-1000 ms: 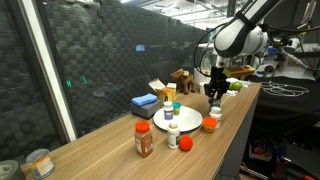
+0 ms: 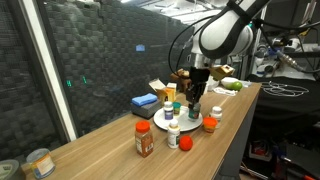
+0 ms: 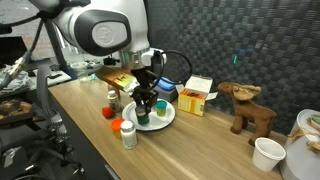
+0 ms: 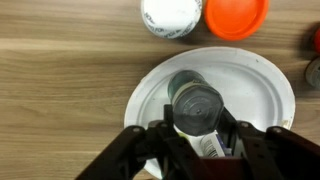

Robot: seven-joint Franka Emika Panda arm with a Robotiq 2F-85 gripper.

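Observation:
My gripper [image 2: 196,101] is shut on a small dark jar [image 2: 194,112] and points down over the right part of a white plate [image 2: 165,125]. In exterior view 2 the jar [image 3: 143,117] hangs under the gripper [image 3: 146,104], over or on the plate [image 3: 161,122]; I cannot tell whether its base touches. The wrist view shows the jar's round lid [image 4: 197,106] between the fingers, with the plate [image 4: 257,80] around it. A green cup [image 2: 176,107] and a white bottle [image 2: 168,112] stand on the plate's far side.
Near the plate's front stand a white-capped bottle [image 2: 174,134], a red ball [image 2: 186,143] and an orange item [image 2: 209,124]. An orange-lidded jar [image 2: 144,138] is to the left. An open yellow box [image 3: 196,95] and a toy moose [image 3: 250,112] sit behind. Bare wood lies at left, except for two jars at the far left end.
The gripper has moved left with the dark jar, from the table's right side beside a white-lidded container to over the plate. The other objects look unmoved.

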